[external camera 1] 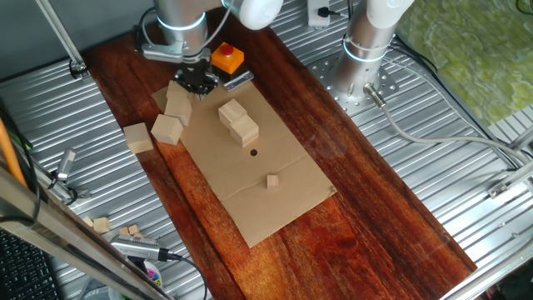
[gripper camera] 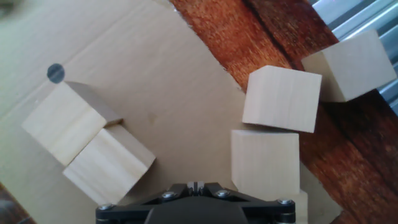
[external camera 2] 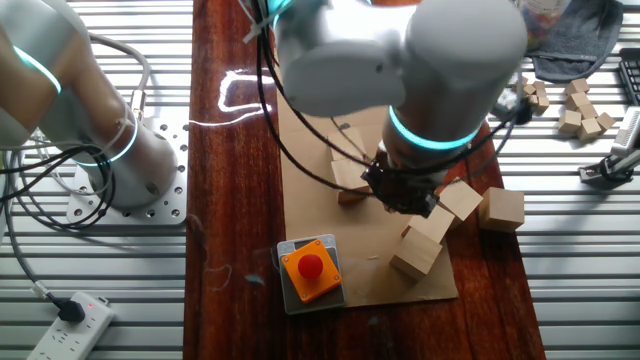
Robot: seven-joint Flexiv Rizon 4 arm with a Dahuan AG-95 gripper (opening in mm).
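Note:
My gripper hangs over the far end of the cardboard sheet. In the wrist view, the fingertips of the gripper meet at the bottom middle with nothing visible between them. Two pale wooden blocks, a nearer one and a farther one, touch on the cardboard; the wrist view has them on the left. On its right stand a block partly beside the gripper, another block behind it, and a block at the wood's edge. A further block is mostly hidden.
A small cube lies alone on the cardboard's near half. An orange box with a red button stands near the gripper. The robot's base is beside the wooden board, whose near end is clear.

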